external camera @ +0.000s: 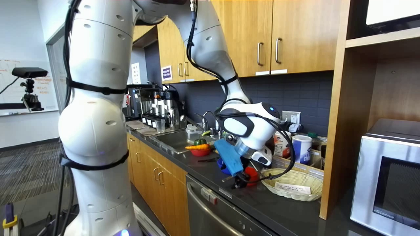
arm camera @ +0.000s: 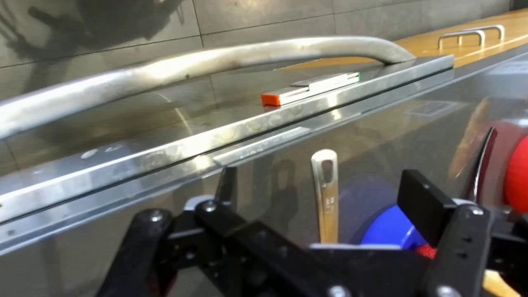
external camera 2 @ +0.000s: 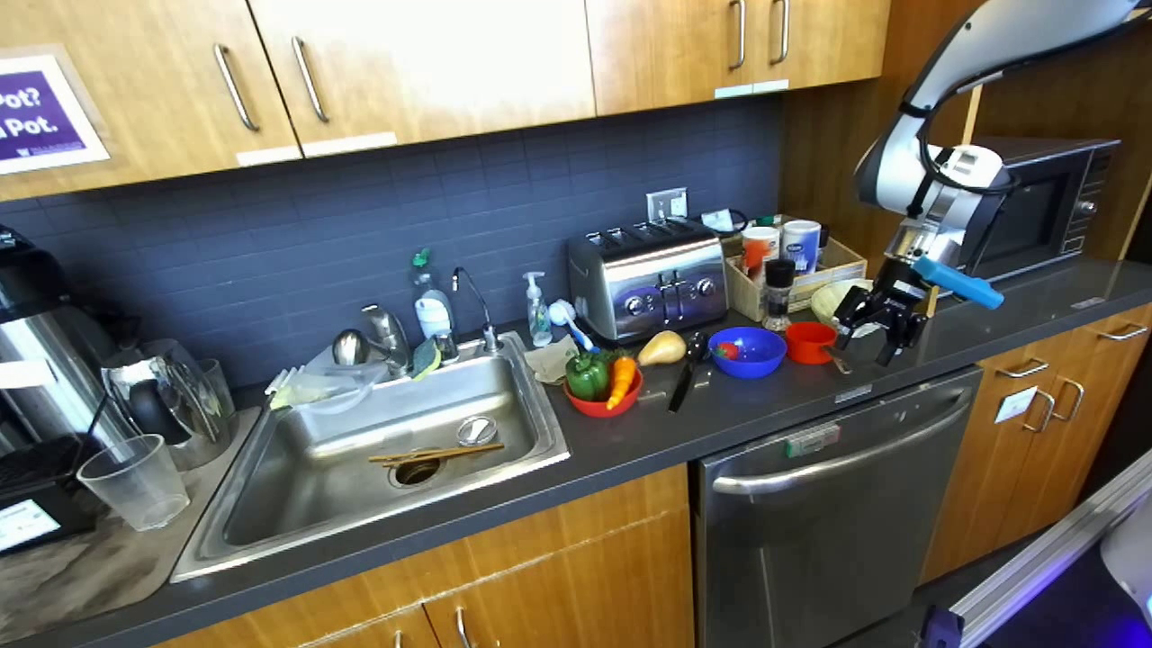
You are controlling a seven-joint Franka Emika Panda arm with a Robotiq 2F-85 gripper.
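My gripper is open, its two black fingers (arm camera: 416,200) spread wide with nothing held between them. In the wrist view, a metal utensil handle (arm camera: 327,198) with a slot in its end appears in the gap between the fingers; its other end is hidden behind the gripper. Exterior view 2 shows that handle (external camera 2: 838,362) by a red bowl (external camera 2: 807,344), just left of the gripper (external camera 2: 869,337). Left of this bowl, a blue bowl (external camera 2: 752,365) contains a strawberry (external camera 2: 726,350). Whether the fingers touch the counter cannot be told.
A wicker basket (external camera: 292,194) lies near the arm, with the microwave (external camera: 393,179) beyond. Left along the counter are a black spoon (external camera 2: 687,376), a red bowl of vegetables (external camera 2: 596,409) and the sink (external camera 2: 540,430). A dishwasher handle (arm camera: 237,62) runs below the counter edge.
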